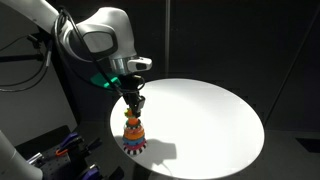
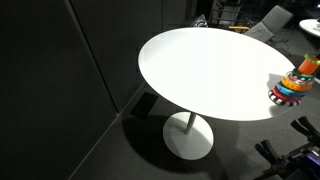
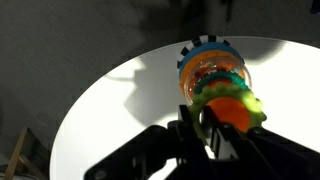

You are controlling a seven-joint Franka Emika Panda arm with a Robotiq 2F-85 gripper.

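Note:
A stack of coloured ring-like pieces (image 1: 134, 138) stands near the table's left edge, with a black-and-white checkered band at its base. Above it is an orange cup-like piece with a yellow-green rim (image 3: 218, 91). My gripper reaches down from above and is shut on this piece at its rim, seemingly with one finger on each side of the wall. In exterior view 2 the stack (image 2: 288, 90) shows at the right edge, the orange top piece (image 2: 308, 69) above it. Whether the top piece still touches the stack cannot be told.
The white oval table (image 1: 205, 115) is otherwise bare, with wide free room right of the stack. Its rim runs close to the stack. Dark floor and dark curtains surround it.

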